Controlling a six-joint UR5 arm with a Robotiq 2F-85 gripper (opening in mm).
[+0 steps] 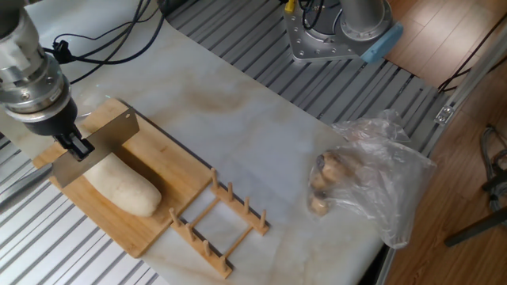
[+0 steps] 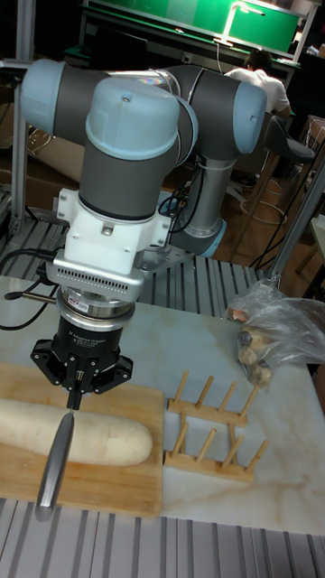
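A broad-bladed knife stands on edge across a long white radish, its grey handle pointing toward the front in exterior view 3. My gripper is above it, its black fingers close together on the blade's upper edge; it appears shut on the knife. In exterior view 3 my gripper points straight down, with the blade seen nearly edge-on below. The radish lies on a wooden cutting board. Whether the blade's lower edge touches or enters the radish cannot be told.
Beside the board stands a wooden peg rack with upright pegs. Farther off, a clear plastic bag holds several brown roundish items. Black cables lie behind the arm. The pale tabletop between board and bag is bare except for the peg rack.
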